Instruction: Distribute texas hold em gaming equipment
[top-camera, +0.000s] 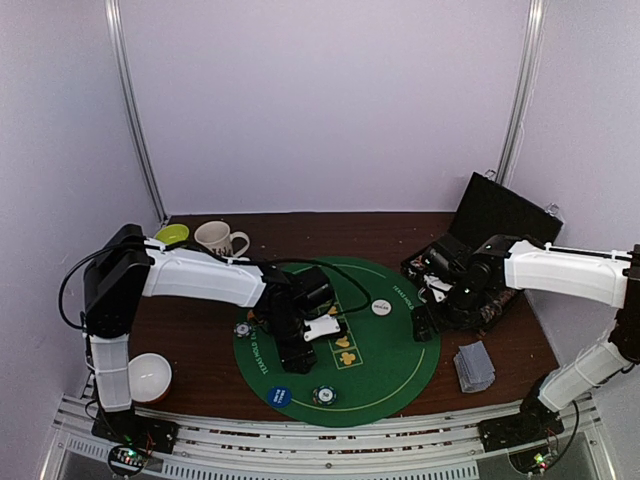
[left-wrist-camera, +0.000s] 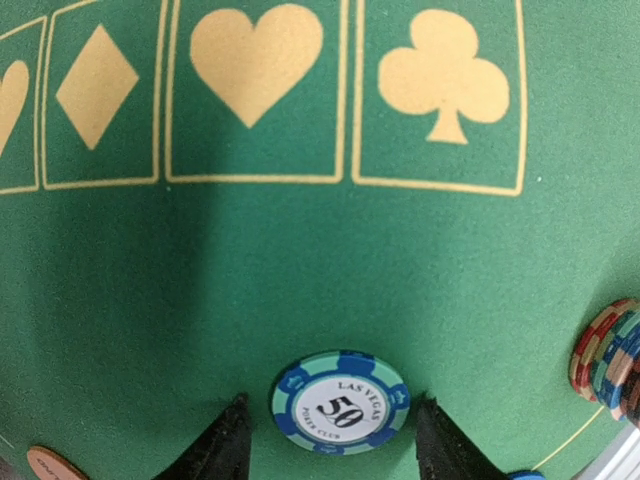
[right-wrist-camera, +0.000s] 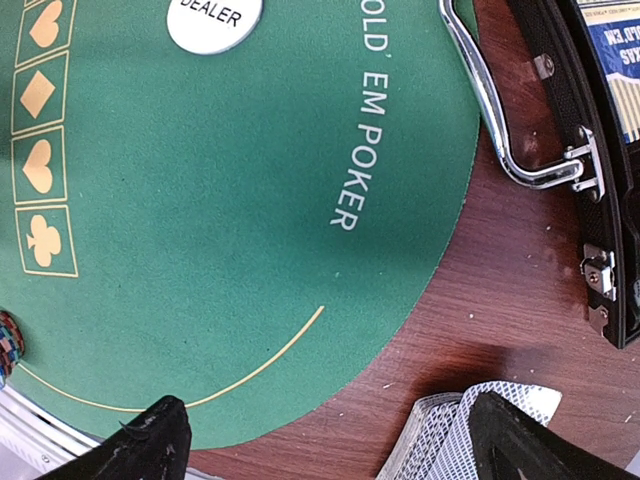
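A blue 50 chip (left-wrist-camera: 340, 395) lies flat on the green mat (top-camera: 400, 375) between the open fingers of my left gripper, low over it. A stack of mixed chips (left-wrist-camera: 612, 355) stands to its right. The white dealer button (top-camera: 381, 308) is on the mat's right half, a blue button (top-camera: 279, 397) at its near left. My right gripper hangs open above the right edge of the mat, near the grey card pile (top-camera: 474, 368), nothing between its fingers.
An open black case (top-camera: 505, 212) sits at the back right. A mug (top-camera: 213, 238), a green bowl (top-camera: 172, 233) and a white bowl (top-camera: 148, 378) stand on the left. The dark table's back middle is clear.
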